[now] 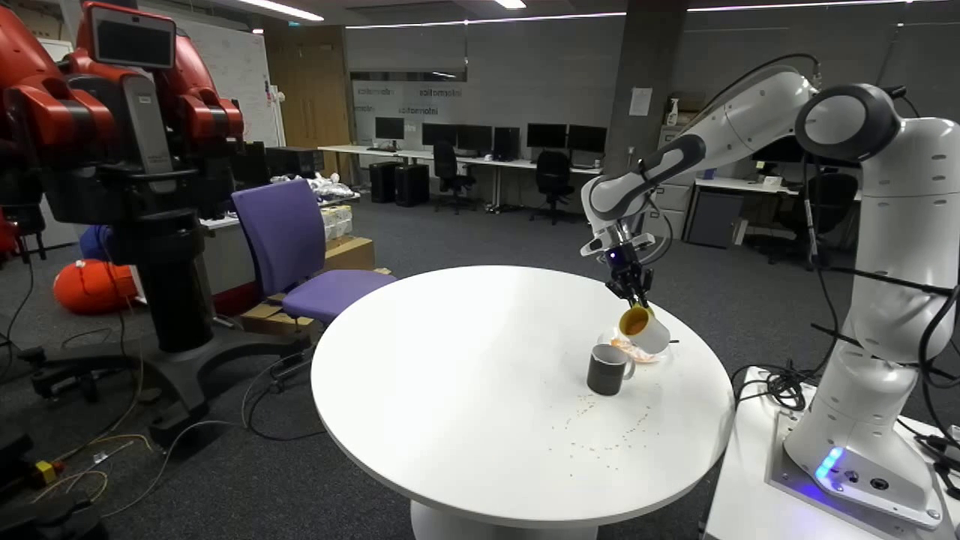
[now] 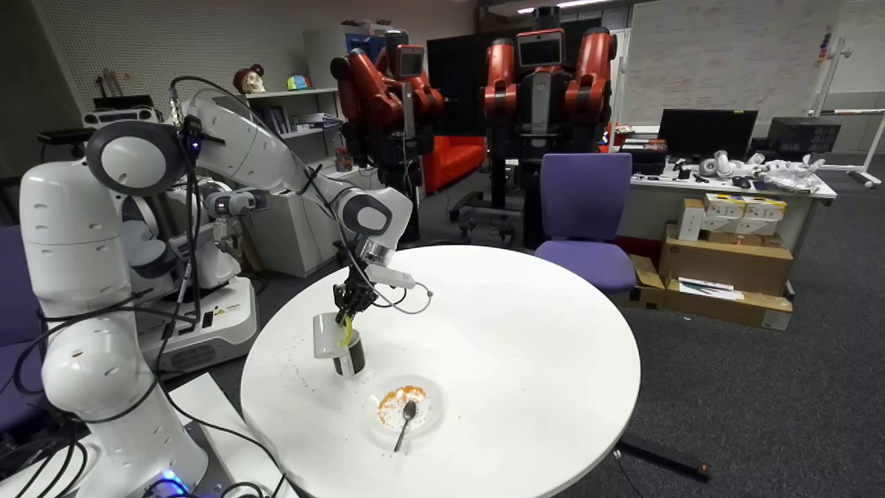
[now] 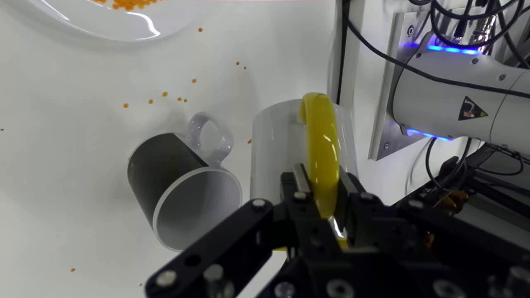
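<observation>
Tilted on its side above the table hangs a white mug [image 1: 649, 334] with a yellow inside and yellow handle [image 3: 323, 149]. My gripper is shut on that handle; the mug's body shows behind the fingers in the wrist view. In exterior view 1 its mouth faces left, with orange bits inside. A dark grey mug [image 1: 607, 370] with a white inside stands upright on the table, close beside and lower than the held one. No orange bits show in the visible part of its inside in the wrist view [image 3: 198, 208].
A clear plate [image 2: 435, 415] with orange bits and a spoon [image 2: 406, 423] lies near the mugs. Orange crumbs are scattered on the white round table [image 1: 450, 360] around the grey mug. Its far left side is bare. A purple chair [image 1: 283, 243] stands beyond the edge.
</observation>
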